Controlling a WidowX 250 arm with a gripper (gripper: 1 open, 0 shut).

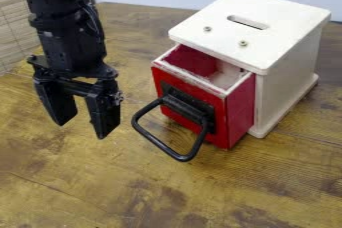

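My black gripper (80, 112) hangs open above the wooden table at the left, its two fingers apart with nothing between them. To its right stands a white wooden box (281, 62) with a slot and two screws on top. Its red-fronted drawer (238, 112) is pulled out, with an empty-looking interior. A black loop handle (171, 150) sticks out from the drawer front, low and to the right of my fingers, apart from them.
The wooden table (94, 187) is clear in front and at the left. A white wall runs behind, and a bamboo-like mat (14, 37) is at the far left edge.
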